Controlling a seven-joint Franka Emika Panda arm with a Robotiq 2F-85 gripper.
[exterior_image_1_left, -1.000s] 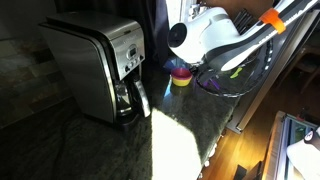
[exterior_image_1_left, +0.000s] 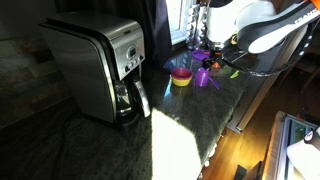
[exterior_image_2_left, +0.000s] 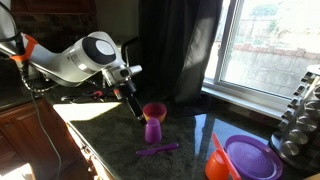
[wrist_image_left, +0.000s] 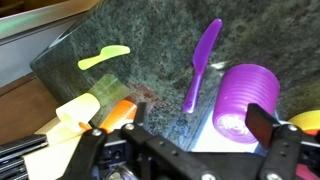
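My gripper is open above the dark counter, with no object held between its fingers. In the wrist view a purple cup (wrist_image_left: 246, 92) stands by the right finger, its near part overlapped by that finger. A purple knife (wrist_image_left: 203, 62) lies on the counter left of the cup, its lower end near the gap between the fingers. The left finger is close to an orange cup (wrist_image_left: 120, 114). From the window side, my gripper (exterior_image_2_left: 134, 104) appears behind and left of the purple cup (exterior_image_2_left: 153, 131), near a red bowl (exterior_image_2_left: 155, 111).
A yellow cup (wrist_image_left: 78, 108) and a yellow-green utensil (wrist_image_left: 104, 56) lie near the counter edge. The coffee maker (exterior_image_1_left: 103, 65) stands beside clear counter. A purple plate (exterior_image_2_left: 258, 160) and a spice rack (exterior_image_2_left: 300, 125) are near the window.
The arm has swung right in exterior view 1, away from the stacked bowls. The bowls and purple cup now show more fully; they appear unmoved.
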